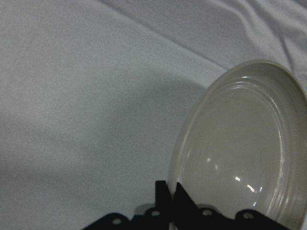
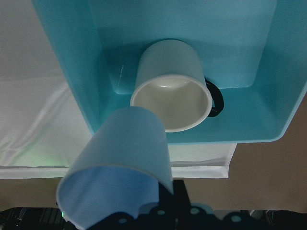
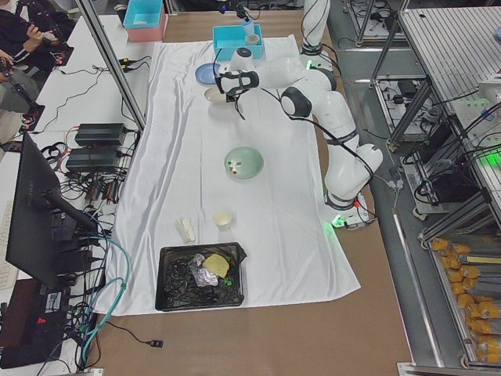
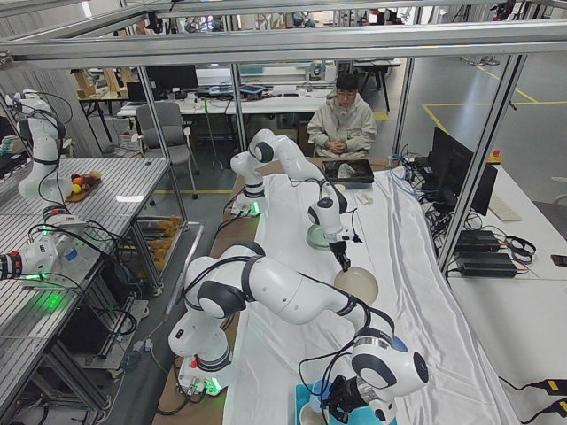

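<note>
My left gripper is shut on the rim of a beige plate (image 1: 230,143), held tilted just above the white cloth. In the right wrist view my right gripper is shut on a pale blue cup (image 2: 115,143), held tilted over the rim of a blue bin (image 2: 259,62). A white mug (image 2: 168,86) with a black handle sits in the bin.
A blue plate (image 3: 205,74) lies near the bin. A green plate (image 3: 243,163), a small cream cup (image 3: 222,219) and a black tray (image 3: 200,277) stand further along the cloth.
</note>
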